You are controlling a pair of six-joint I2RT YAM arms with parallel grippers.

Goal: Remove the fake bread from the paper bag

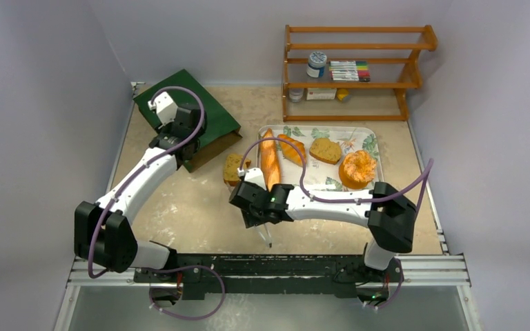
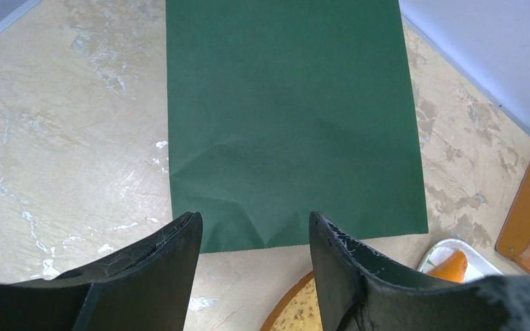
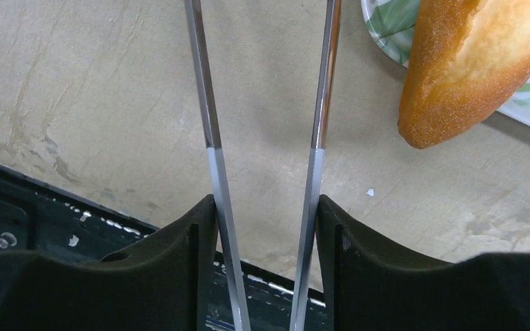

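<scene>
A dark green paper bag (image 1: pixel 217 116) lies on its side at the back left, its brown mouth (image 1: pixel 215 149) toward the tray. Just outside that mouth is a bread slice (image 1: pixel 233 165), partly behind my right arm; its edge also shows in the left wrist view (image 2: pixel 302 309). My left gripper stands open over the bag, nothing between its fingers. Metal tongs (image 3: pixel 203 76) sit in my right gripper, one finger against the outside of each spread leg. The tongs' far tips are out of the right wrist view; nothing shows between the legs there.
A leaf-patterned tray (image 1: pixel 345 133) holds a baguette (image 1: pixel 269 157), a croissant (image 1: pixel 290 147), another slice (image 1: pixel 325 150) and a round bread (image 1: pixel 356 167). Behind it stands a wooden rack (image 1: pixel 359 85). The front-left table is clear.
</scene>
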